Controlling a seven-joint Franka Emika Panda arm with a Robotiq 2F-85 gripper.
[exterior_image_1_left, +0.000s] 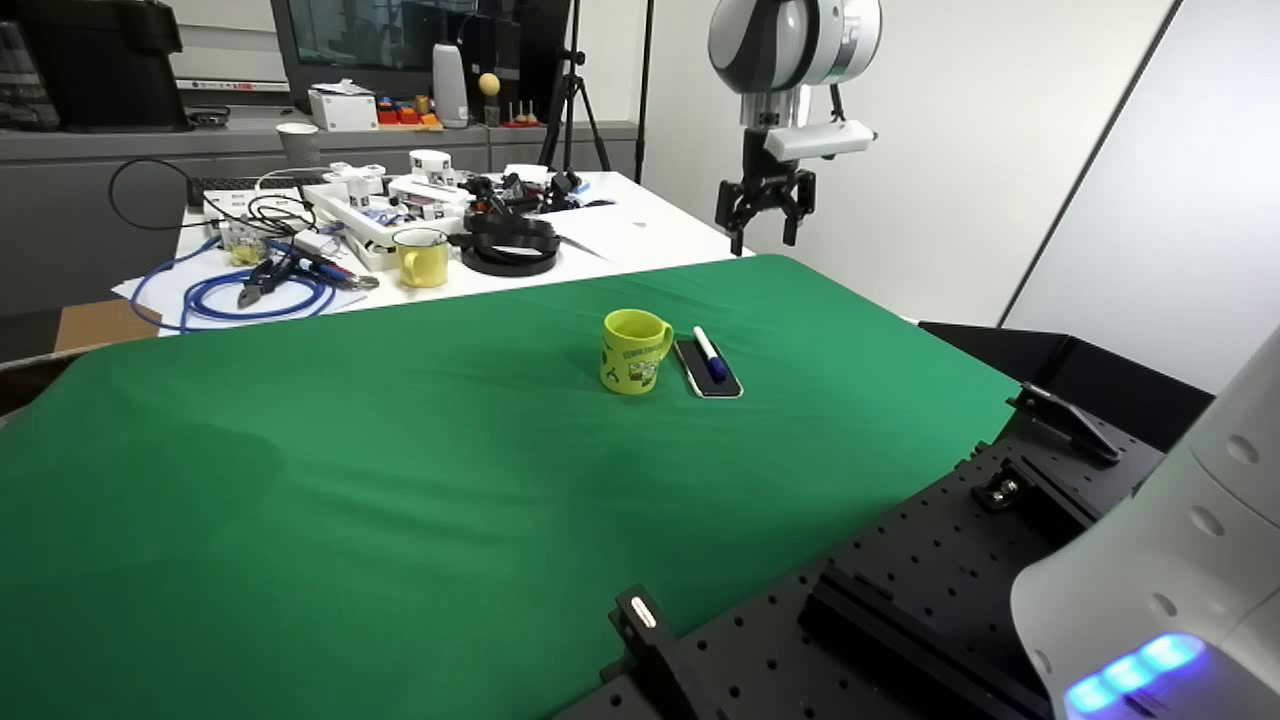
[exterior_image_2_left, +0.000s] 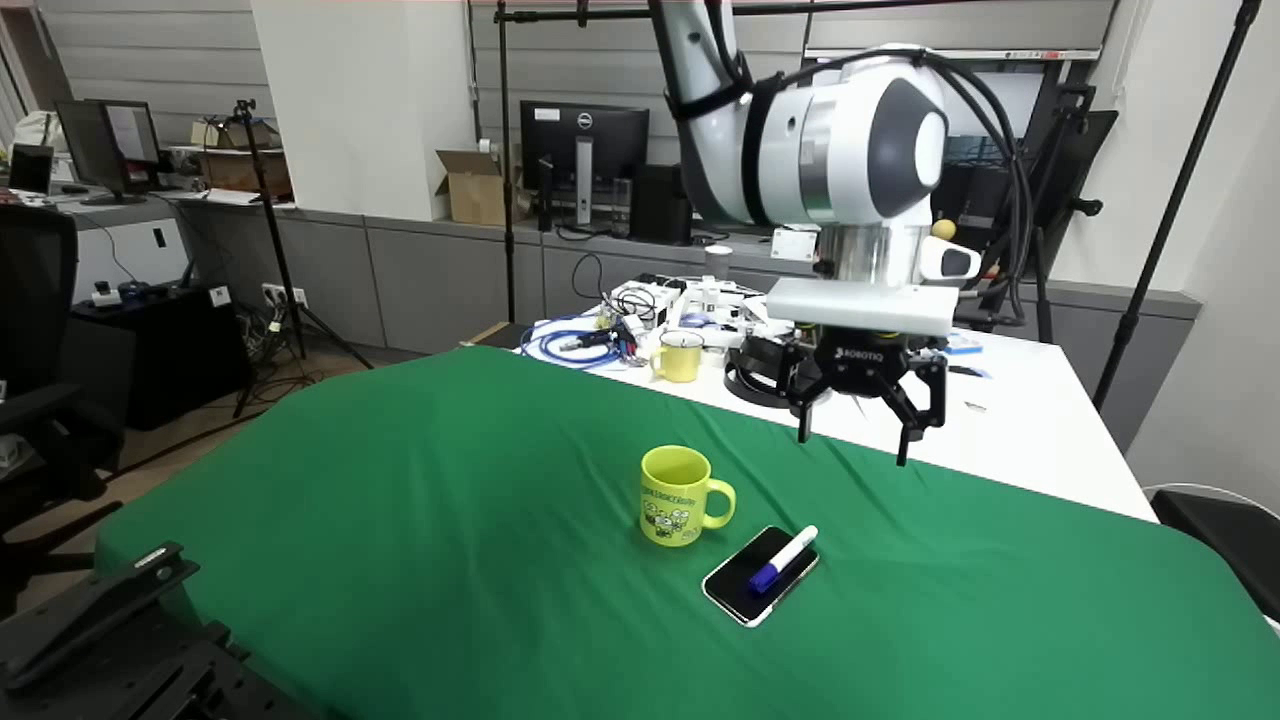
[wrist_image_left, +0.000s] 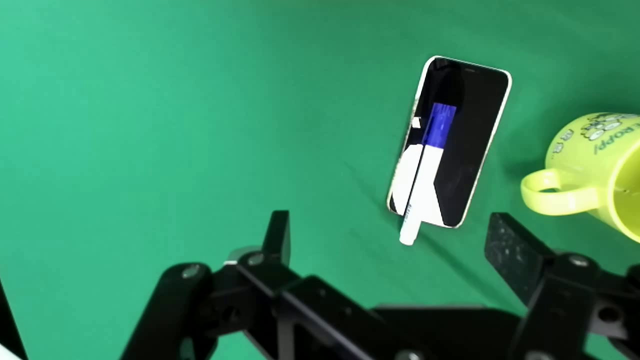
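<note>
A white marker with a blue cap (wrist_image_left: 439, 125) lies lengthwise on a dark-screened phone (wrist_image_left: 474, 138), its white end sticking out past the phone's edge. Beside the phone stands a yellow-green mug (exterior_image_2_left: 675, 494), upright, its handle turned toward the phone. My gripper (exterior_image_2_left: 853, 454) hangs in the air above the cloth, fingers wide apart and empty. In the wrist view the phone and marker appear ahead of the gap between the fingers, and the mug (wrist_image_left: 576, 174) is cut off at the right edge.
The green cloth (exterior_image_1_left: 396, 504) is bare around these things. Behind it, a white table holds a second yellow mug (exterior_image_1_left: 421, 258), blue cable (exterior_image_1_left: 258, 282), pliers and other clutter. A black perforated plate (exterior_image_1_left: 840, 636) borders the cloth by the robot's base.
</note>
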